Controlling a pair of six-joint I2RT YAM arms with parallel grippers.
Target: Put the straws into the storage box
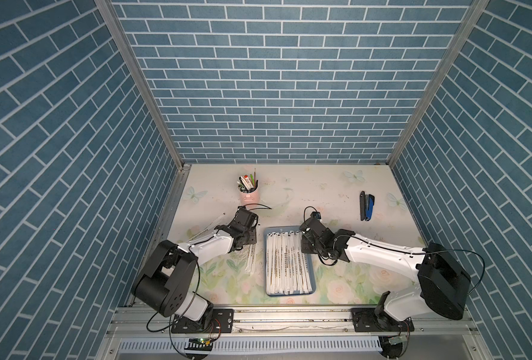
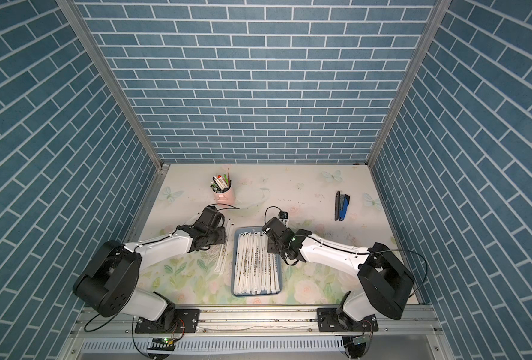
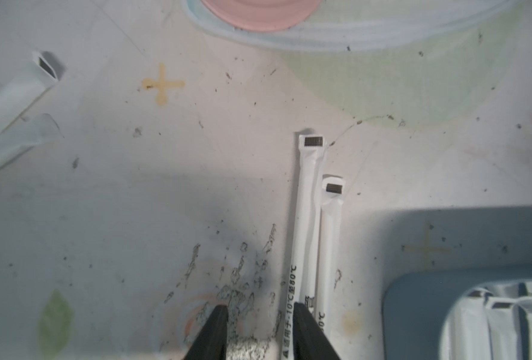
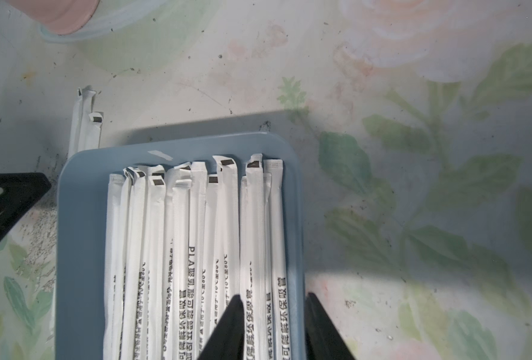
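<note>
White paper-wrapped straws (image 4: 185, 258) lie side by side in the blue-grey storage box (image 4: 80, 180). A few loose straws (image 3: 305, 228) rest on the table just left of the box, nearly parallel to its long side. My left gripper is above them, fingers apart, its right finger (image 3: 306, 333) overlapping the straws in the left wrist view and nothing visible between. Other straws (image 3: 8, 108) lie farther left, at a slant. Over the box's right side is my right gripper, also open, with straws and the box wall seen below it; no straw appears held.
A pink pen cup (image 1: 249, 196) stands behind the left gripper. A stapler (image 1: 367, 205) lies at the back right. Part of the left gripper reaches into the right wrist view beside the box. The table's back middle is clear.
</note>
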